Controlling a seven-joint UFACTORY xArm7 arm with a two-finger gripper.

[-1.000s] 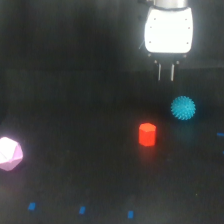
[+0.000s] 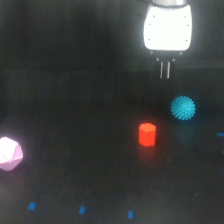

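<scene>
My gripper (image 2: 165,74) is at the upper right, its white body (image 2: 167,28) above two thin fingers that point down. Only a narrow dark gap shows between the fingers, and I see nothing held there. A blue spiky ball (image 2: 183,108) is below and slightly right of the fingertips, apart from them. Lower and a little left of the gripper is a small red hexagonal block (image 2: 147,134). Near the left edge sits a pink and white faceted piece (image 2: 10,153). No object touches the gripper.
Small blue marks (image 2: 130,214) dot the dark surface along the bottom, with another blue mark (image 2: 220,134) at the right edge. Between the pink piece and the red block the surface is bare.
The two fingers have drawn closer together, and the gripper sits slightly higher in the view. The ball, the red block and the pink piece are where they were.
</scene>
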